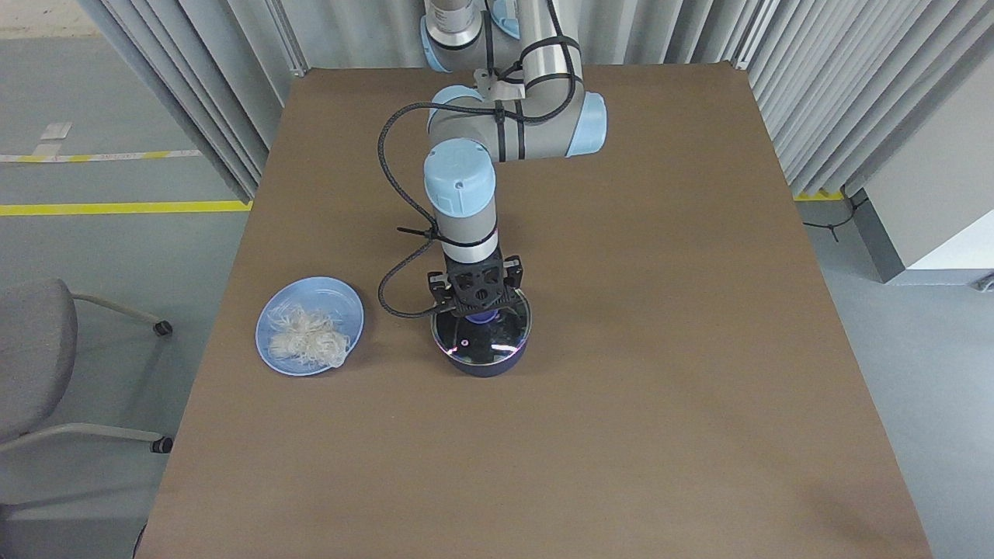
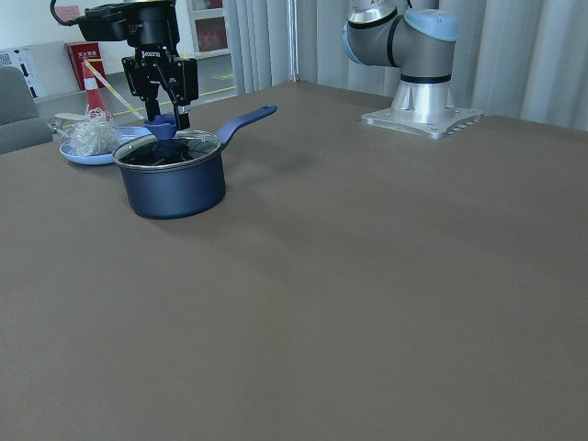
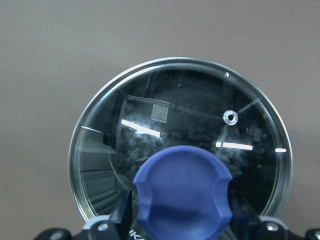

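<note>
A blue saucepan [image 2: 175, 193] with a glass lid [image 1: 477, 340] stands on the brown table, its handle [image 2: 250, 118] pointing away in the left view. The lid's blue knob [image 3: 182, 192] fills the lower middle of the wrist view. My gripper [image 2: 164, 118] is lowered onto the lid, a finger on either side of the knob. Whether the fingers are closed on the knob I cannot tell.
A light blue plate [image 1: 279, 359] with white shredded stuff [image 1: 310, 337] lies beside the pan, at its left in the front view. The rest of the tabletop [image 1: 652, 391] is clear.
</note>
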